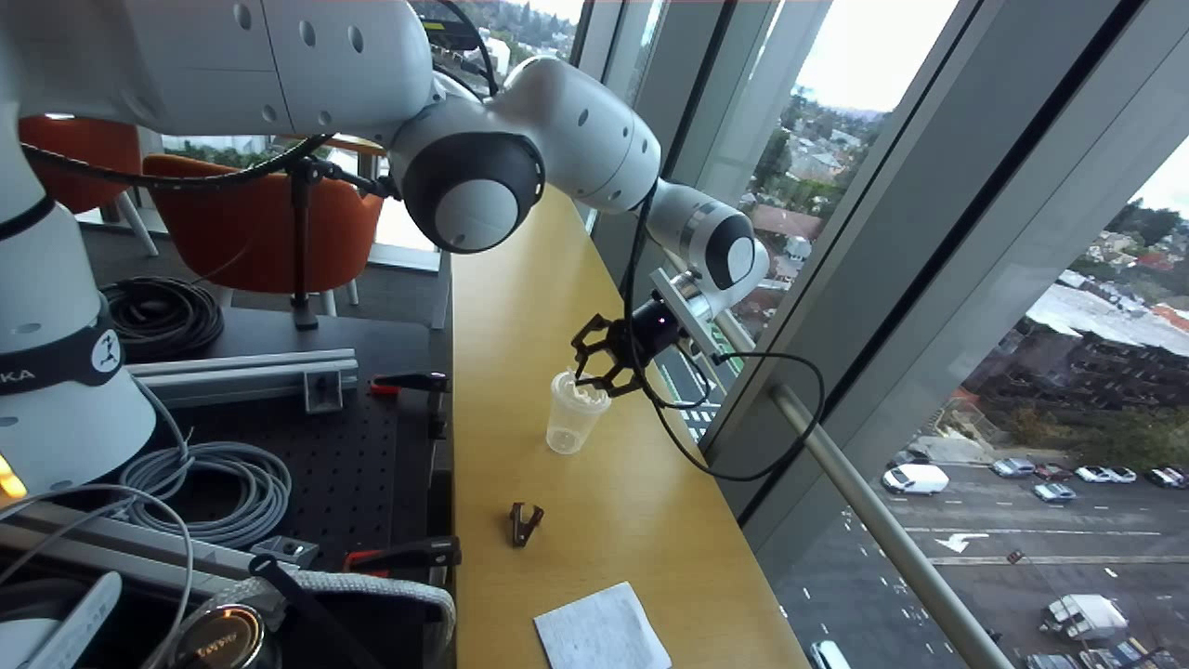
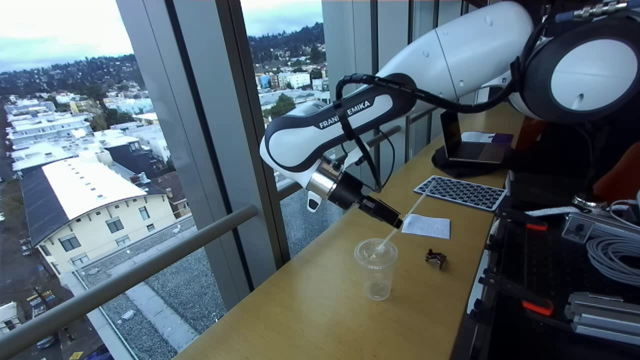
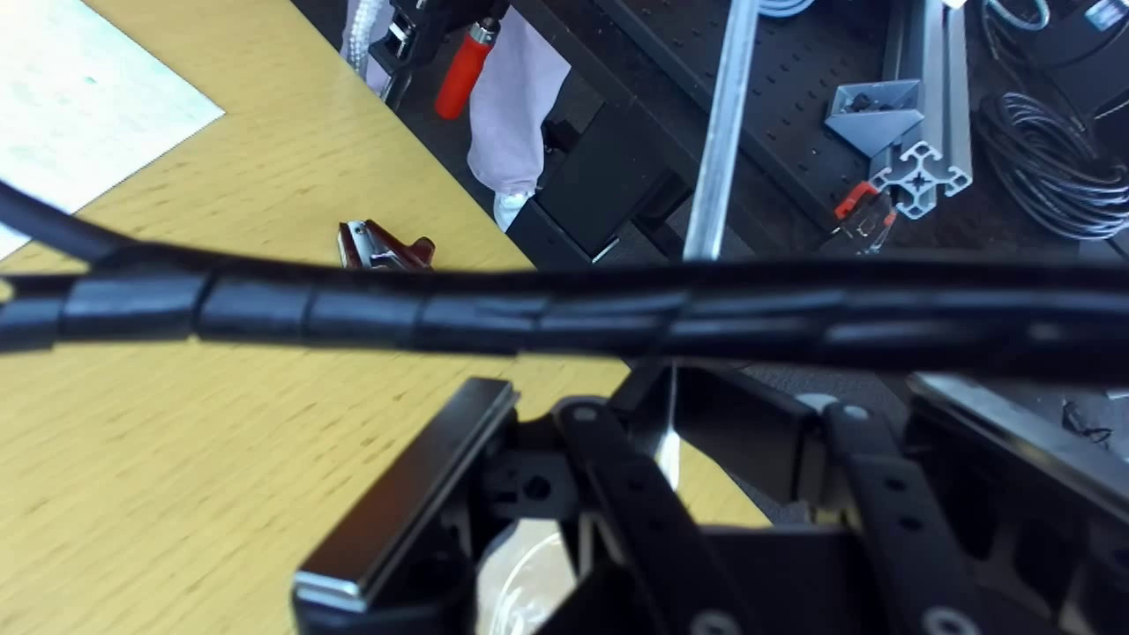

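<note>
A clear plastic cup with a lid (image 2: 377,279) stands upright on the wooden counter (image 2: 312,312). A thin, pale straw (image 2: 415,203) slants up out of the lid. My gripper (image 2: 399,223) is above the cup's rim, shut on the straw partway along its length. In the wrist view the straw (image 3: 724,127) runs up from between the fingers, and part of it is hidden by a black cable. Only a piece of the lid (image 3: 524,582) shows below the fingers there. From the first exterior view, my gripper (image 1: 582,364) sits just over the cup (image 1: 574,418).
A dark brown clip (image 1: 524,524) and a white paper napkin (image 1: 603,628) lie on the counter. Farther along are a keyboard (image 2: 460,192) and a laptop (image 2: 477,151). A metal rail (image 1: 881,513) and windows border one side. The counter between cup and clip is bare.
</note>
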